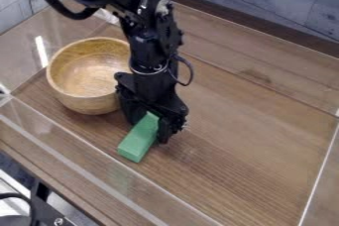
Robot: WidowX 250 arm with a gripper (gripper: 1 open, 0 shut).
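Note:
My black gripper [151,114] is low over the table, its open fingers around the upper end of a green block [137,146]. The block lies slanted on the wooden table, its lower part clear of the fingers. Whether the fingers touch it I cannot tell.
A tan round bowl [61,70] stands just left of the gripper. The wooden table [252,121] is clear to the right, with a grey wall along the back. A dark cable lies at the lower left corner.

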